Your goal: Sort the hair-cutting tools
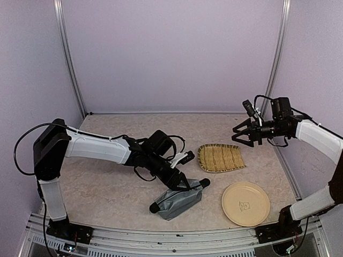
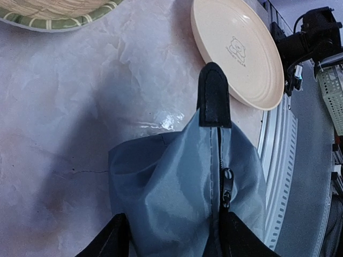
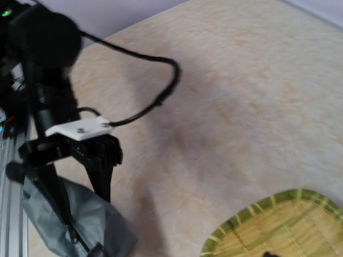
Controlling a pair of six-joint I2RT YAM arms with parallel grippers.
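A grey zipped pouch (image 1: 177,203) lies near the front centre; in the left wrist view its zip and pull show along the top. My left gripper (image 1: 178,184) is open, down over the pouch, its fingers either side of the fabric. My right gripper (image 1: 241,138) hangs in the air at the back right with its fingers apart, above and behind the woven bamboo tray (image 1: 221,158). A beige round plate (image 1: 252,211) lies at the front right. No loose cutting tools are in sight.
The left and back of the tabletop (image 1: 107,198) are clear. The metal rail (image 1: 161,230) runs along the front edge, just below the pouch and plate.
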